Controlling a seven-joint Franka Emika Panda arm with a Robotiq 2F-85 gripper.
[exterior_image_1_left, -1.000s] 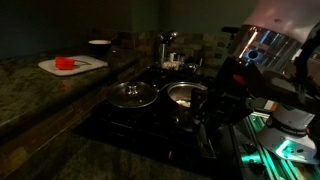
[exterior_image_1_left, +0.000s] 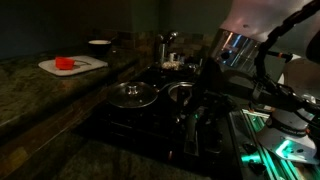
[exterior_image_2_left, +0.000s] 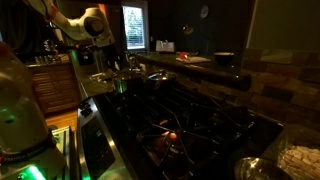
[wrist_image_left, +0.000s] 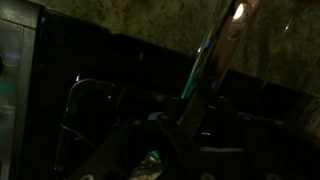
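Note:
My gripper (exterior_image_1_left: 192, 128) hangs low over the dark stovetop, right of a lidded pan (exterior_image_1_left: 132, 94) and nearer the camera than a second pan (exterior_image_1_left: 180, 93). A narrow pale piece points down at its tip; whether it is a finger or a held item cannot be told. In the wrist view a long shiny strip (wrist_image_left: 222, 50) runs up from the dark fingers, across the stove edge and onto the speckled counter (wrist_image_left: 140, 18). Darkness hides the space between the fingers. From the second exterior view, the arm (exterior_image_2_left: 88, 25) reaches in from the far left.
A white board (exterior_image_1_left: 73, 65) with a red item (exterior_image_1_left: 64, 63) lies on the left counter, a dark bowl (exterior_image_1_left: 100, 42) behind it. Utensils (exterior_image_1_left: 166, 45) stand at the back. A round shiny dish (exterior_image_2_left: 258, 169) sits at the stove's near right corner. Bare counter lies before the stove.
My gripper and wrist have shifted a little left in the first exterior view, and the arm now covers more of the second pan. The lidded pan and the board have stayed put.

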